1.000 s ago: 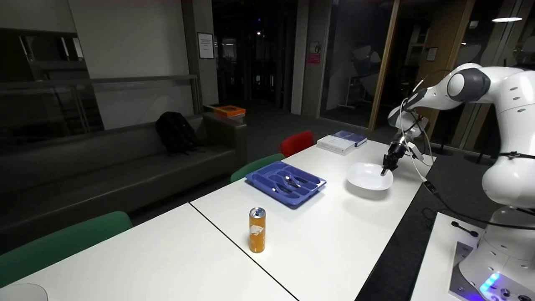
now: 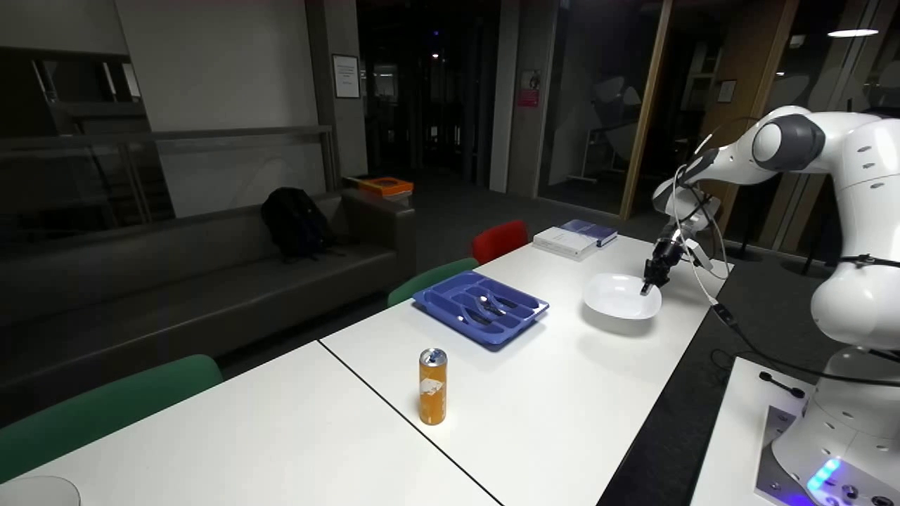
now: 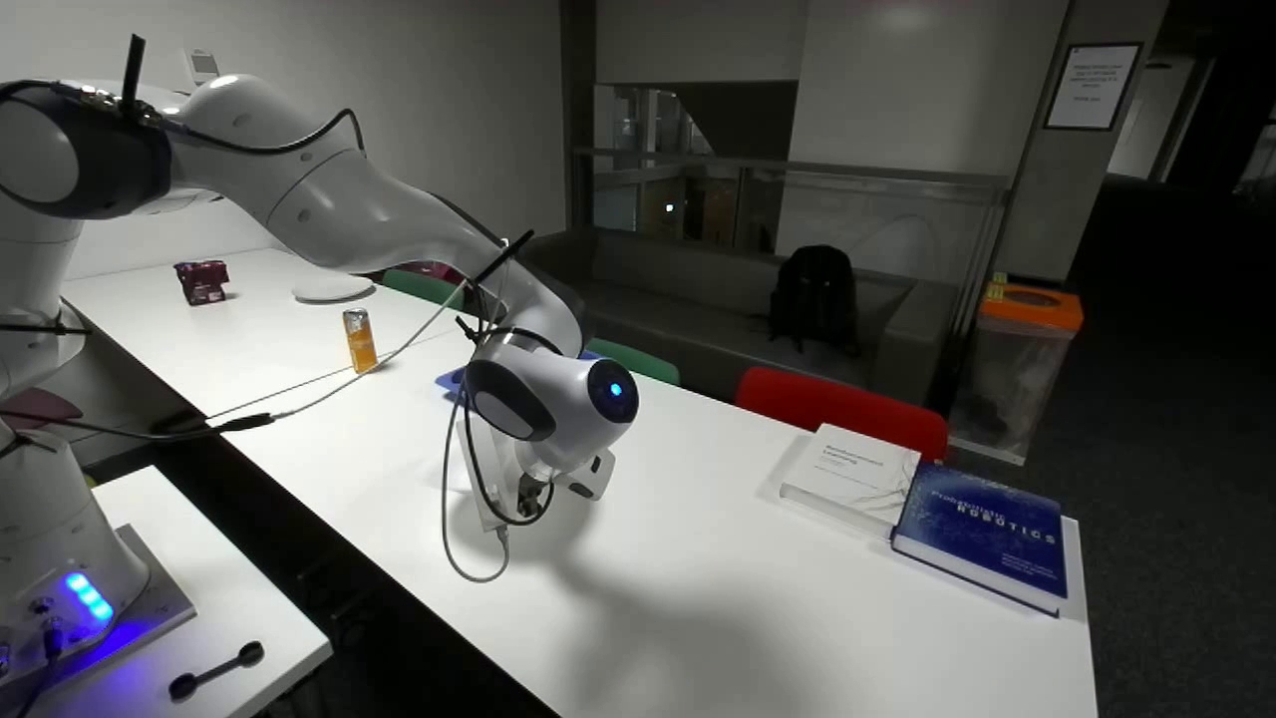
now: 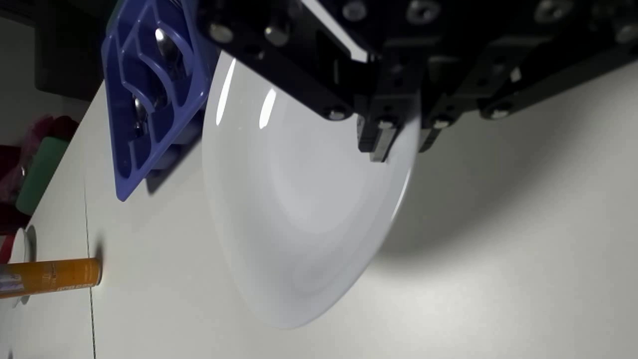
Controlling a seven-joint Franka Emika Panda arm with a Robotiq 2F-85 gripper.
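A white plate [image 2: 617, 299] is gripped by its rim at the right end of the long table, tilted and with a shadow beneath it. In the wrist view my gripper is shut on that rim, one finger [image 4: 383, 140] over the plate's inner face [image 4: 317, 179] and the other behind it. The second exterior view has the arm's wrist covering the gripper and nearly all of the plate.
A blue cutlery tray [image 2: 481, 307] with cutlery inside lies left of the plate. An orange can [image 2: 432, 386] stands upright nearer the table seam. Two books [image 3: 851, 469] lie at the far end. Bare table surrounds the plate's front side.
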